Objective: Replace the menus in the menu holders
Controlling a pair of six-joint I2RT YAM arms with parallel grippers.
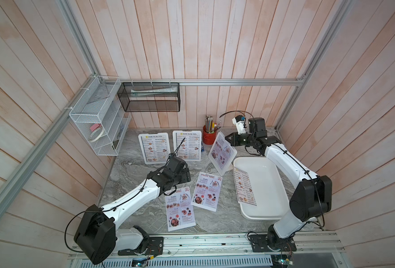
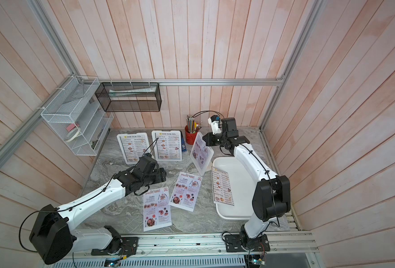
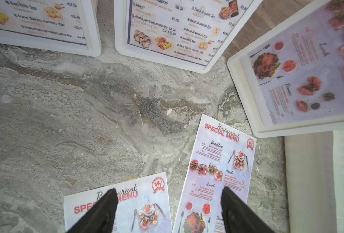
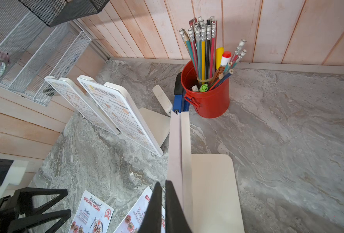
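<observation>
My right gripper is shut at the side of the rightmost menu holder [image 4: 186, 163], with nothing clearly visible between its fingers. Viewed from above, that holder [image 1: 222, 153] leans back at an angle and bears a lilac special menu [image 1: 219, 151]. Two more holders, a left one [image 1: 154, 148] and a middle one [image 1: 187, 145], stand upright with Dim Sum Inn menus. On the counter lie two loose special menus, one nearer the front [image 1: 180, 209] and one to its right [image 1: 206, 191]. Above them hovers my left gripper, open and empty.
A Dim Sum menu [image 1: 244, 185] rests across the left rim of the white tray [image 1: 269, 213]. Behind the holders stands a red pencil bucket [image 4: 206, 101], with a blue stapler [image 4: 177, 103] beside it. Wire shelves [image 1: 100, 118] hang at left.
</observation>
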